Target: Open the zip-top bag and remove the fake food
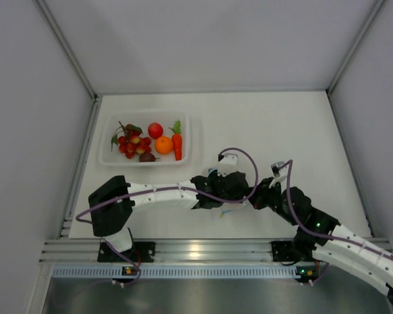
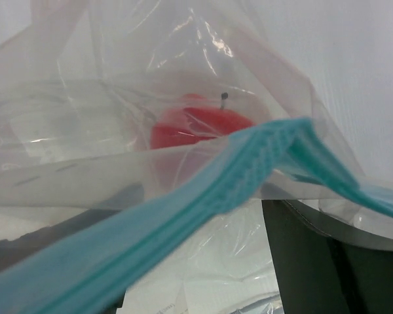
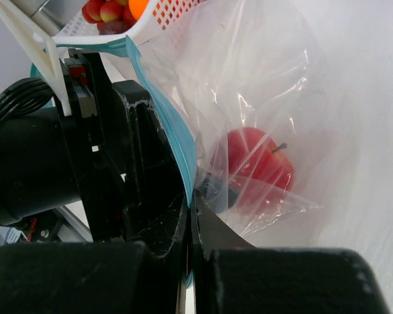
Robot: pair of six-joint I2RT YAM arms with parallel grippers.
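A clear zip top bag with a teal zip strip (image 2: 150,229) holds a red fake apple with a stem, also seen through the plastic in the left wrist view (image 2: 196,121). My left gripper is part open at the bag's mouth, the teal strip crossing over its fingers; whether anything is between them is unclear. My right gripper is shut on the teal strip, which runs down into its fingertips. In the top view both grippers meet over the bag, which is mostly hidden by the arms.
A white basket (image 1: 105,150) at the back left holds fake fruit and vegetables: cherries, a tomato, an orange, a carrot and others. The table (image 1: 268,118) is clear at the back right and left front. Metal rails edge the table.
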